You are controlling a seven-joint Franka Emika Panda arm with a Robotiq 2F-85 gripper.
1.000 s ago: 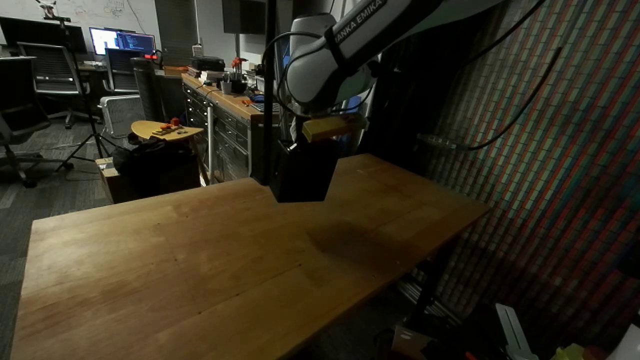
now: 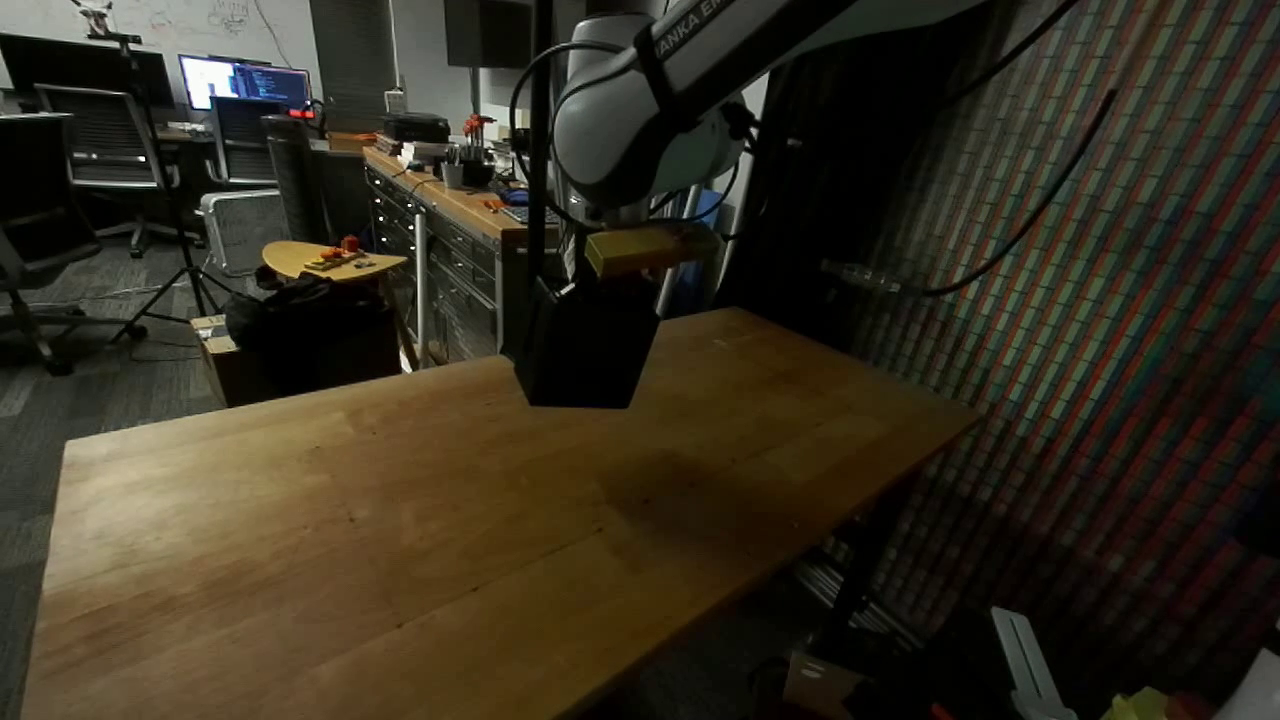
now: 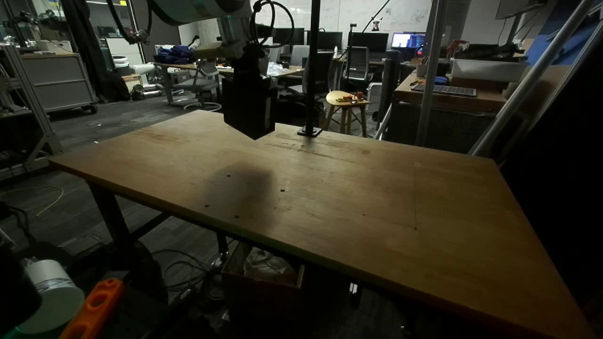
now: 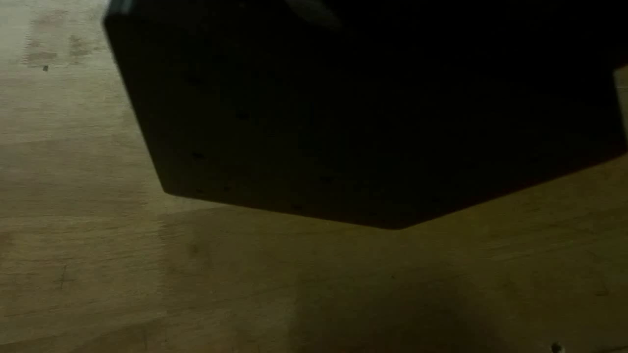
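A black box-shaped piece (image 2: 590,348) hangs at the end of my arm, clear above the wooden table (image 2: 360,504). My gripper (image 3: 247,67) is directly over it, dark against dark, and its fingers cannot be made out in any view. In the wrist view the black piece (image 4: 329,141) fills the upper middle and hides the fingertips. Whether it is gripped or fixed to the hand does not show. A yellowish block-like part (image 2: 648,248) sits on the wrist above. Below, the piece casts a soft shadow on the tabletop.
The tabletop (image 3: 350,181) is bare apart from small dark marks. A black upright pole (image 3: 311,73) stands at one table edge, close to the hand in exterior view 1. Beyond the table are a stool (image 3: 347,99) and drawers (image 2: 456,258).
Arm, hand and black piece have shifted slightly left in exterior view 1, and the shadow has moved left too. The table is unchanged.
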